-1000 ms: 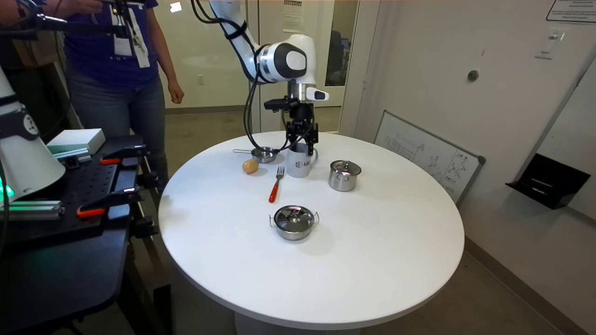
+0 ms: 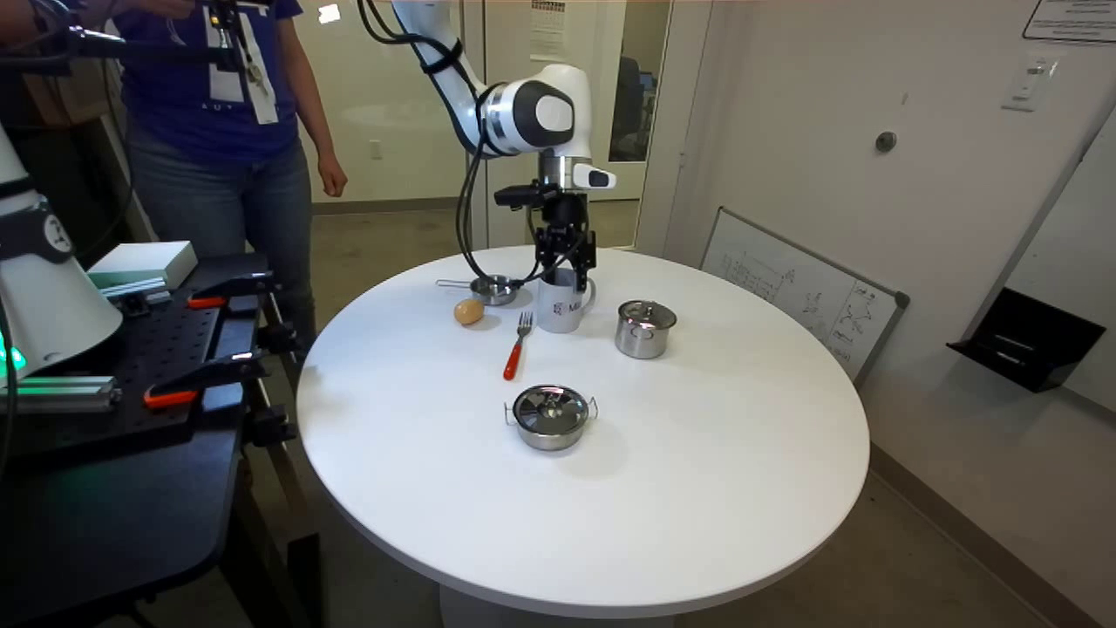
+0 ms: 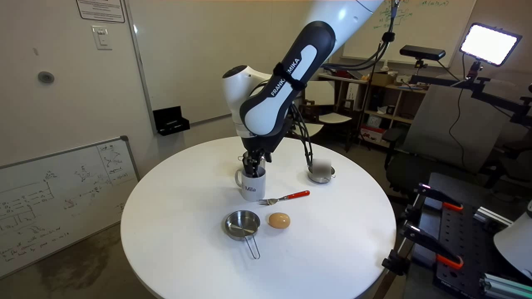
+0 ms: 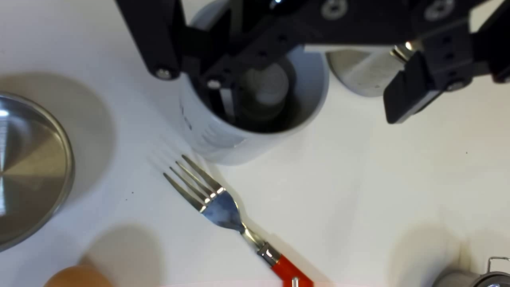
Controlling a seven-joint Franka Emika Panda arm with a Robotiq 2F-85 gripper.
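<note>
A white mug (image 2: 560,310) with printed lettering stands upright towards the back of the table. My gripper points down at it with its fingers wide apart and nothing held between them. In the wrist view one finger (image 4: 228,103) reaches over the mug's opening and seems to dip inside; the other finger (image 4: 406,95) is outside the mug, on the metal pot's side. The mug's handle (image 3: 238,177) shows in exterior view 2, while in the wrist view the gripper covers part of the rim. A pale round patch shows at the mug's bottom.
Close by lie a red-handled fork (image 2: 518,347), a brown egg (image 3: 279,221) and a small steel pan (image 3: 242,225). A lidded steel pot (image 2: 645,330) stands beside the mug, and a low lidded pot (image 2: 551,417) sits farther off. The table's front half in exterior view 1 is largely bare.
Nothing on the table has visibly moved, and my arm is in the same pose. Only the person in the background has shifted slightly.
</note>
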